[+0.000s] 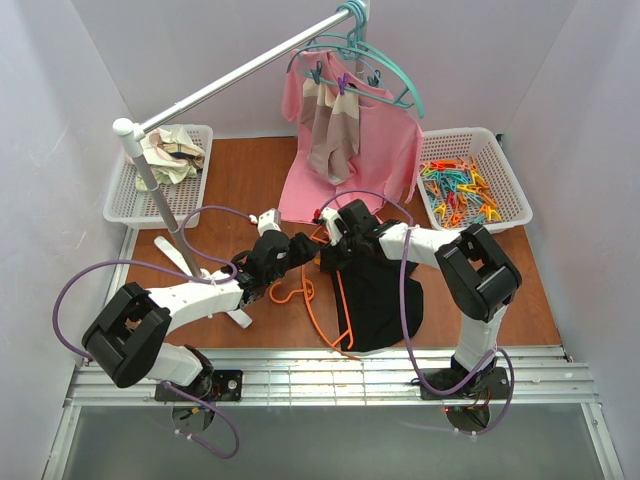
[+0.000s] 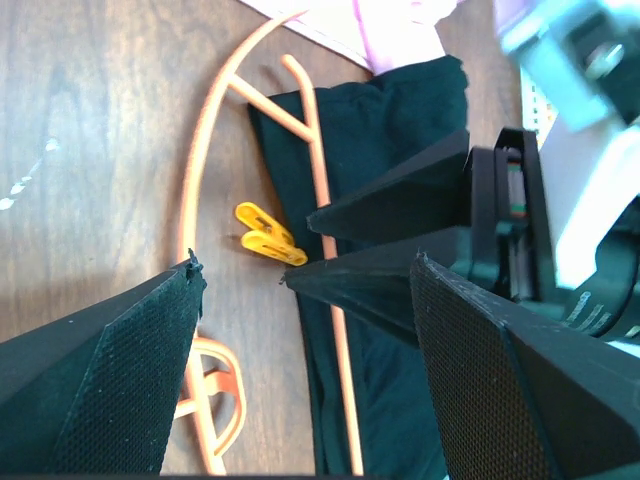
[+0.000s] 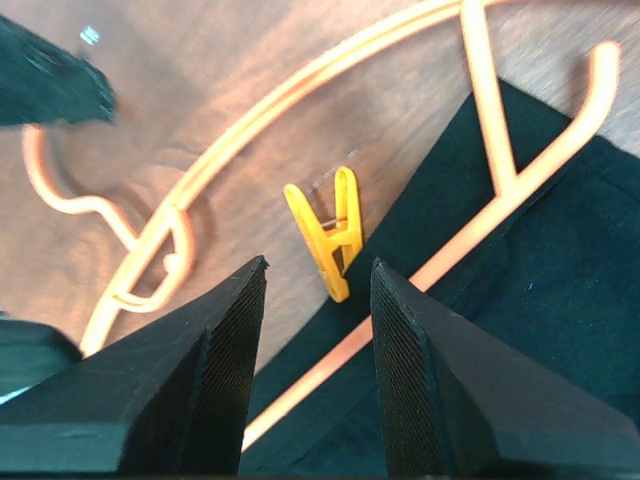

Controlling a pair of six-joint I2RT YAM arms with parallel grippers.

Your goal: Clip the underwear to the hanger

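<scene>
The black underwear (image 1: 385, 305) lies on the wooden table with an orange hanger (image 1: 342, 300) over its left side. A yellow clip (image 3: 330, 240) lies at the cloth's left edge, beside the hanger bar. My right gripper is just above that clip, part open, its fingertips apart with the clip seen beyond them; in the left wrist view its fingers (image 2: 375, 210) reach toward the clip. My left gripper (image 1: 300, 248) stands open to the upper left of the clip, nothing between its fingers.
A white basket of coloured clips (image 1: 475, 180) is at the back right, another with cloths (image 1: 140, 200) at the back left. A rack (image 1: 230, 80) carries teal hangers with pink and beige garments. A white bar lies behind the left arm.
</scene>
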